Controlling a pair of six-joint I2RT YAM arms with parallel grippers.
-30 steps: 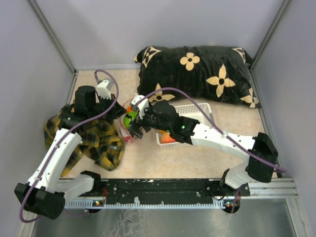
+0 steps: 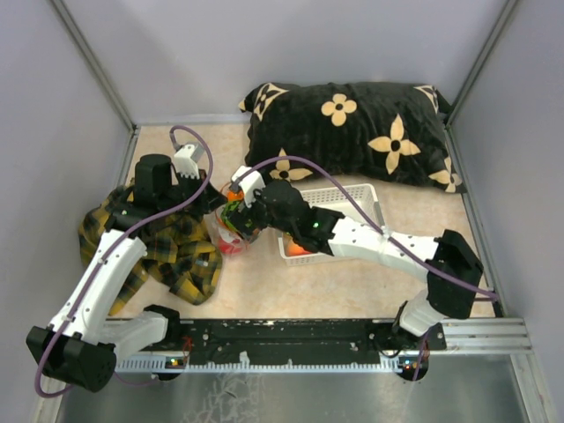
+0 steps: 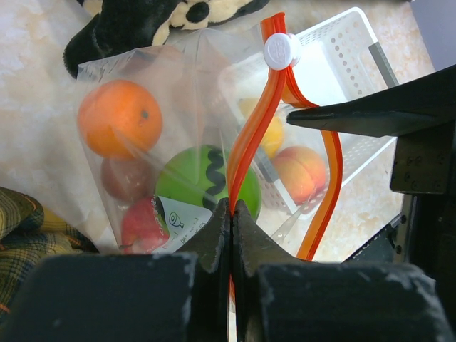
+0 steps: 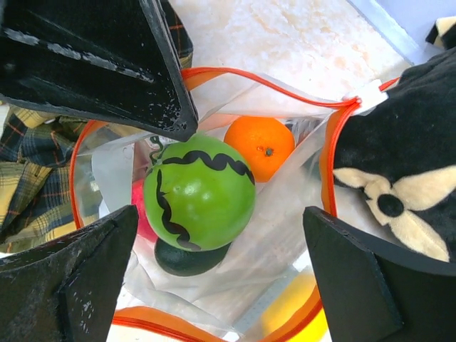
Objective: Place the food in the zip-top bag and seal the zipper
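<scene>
The clear zip top bag [image 3: 185,78] with its orange zipper stands open, the slider [image 3: 279,51] at one corner. My left gripper is shut on the bag's orange rim. Inside the bag lie an orange [image 3: 120,118], a red fruit [image 3: 141,226], a brown round fruit [image 3: 127,178] and a green striped melon [image 4: 199,191]. A dark green item [image 4: 191,258] shows under the melon. Over the bag's mouth, my right gripper is open, its fingers apart on either side of the melon and not closed on it.
A white basket [image 2: 374,207] stands right of the bag, with a peach [image 3: 299,174] and a yellow fruit [image 3: 271,135] in it. Plaid cloth [image 2: 189,264] lies to the left, a black flowered pillow [image 2: 344,132] behind. The front table is clear.
The right gripper has shifted slightly left and up over the bag since a second ago. The left arm has stayed still.
</scene>
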